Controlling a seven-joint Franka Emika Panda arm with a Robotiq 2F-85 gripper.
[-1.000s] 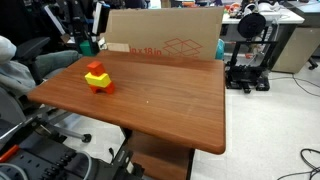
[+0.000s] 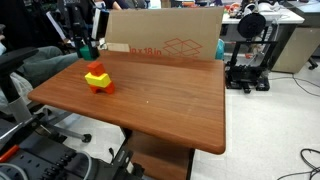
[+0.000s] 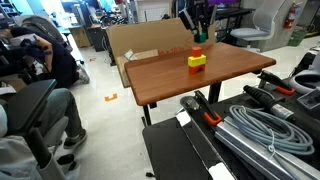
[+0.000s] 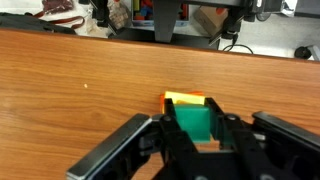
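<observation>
A green block [image 2: 88, 51] is held in the air with my gripper [image 2: 86, 42] shut on it. In the wrist view the green block [image 4: 194, 122] fills the space between the dark fingers. A small stack stands on the wooden table: a red block [image 2: 96, 68] on top, a yellow block [image 2: 98, 80] in the middle and red at the bottom. In exterior view 2 the yellow block [image 3: 195, 61] shows again under a red top. From above, the green block partly covers the yellow block [image 4: 183, 98]; it appears apart from the stack in exterior view 1.
The wooden table [image 2: 165, 95] is bare to the right of the stack. A cardboard panel [image 2: 165, 32] stands along its far edge. Coiled cable [image 3: 265, 130] and dark equipment lie beyond the near edge.
The gripper and green block sit slightly lower in exterior view 1 than before. The stack has not moved, and the green block stays held.
</observation>
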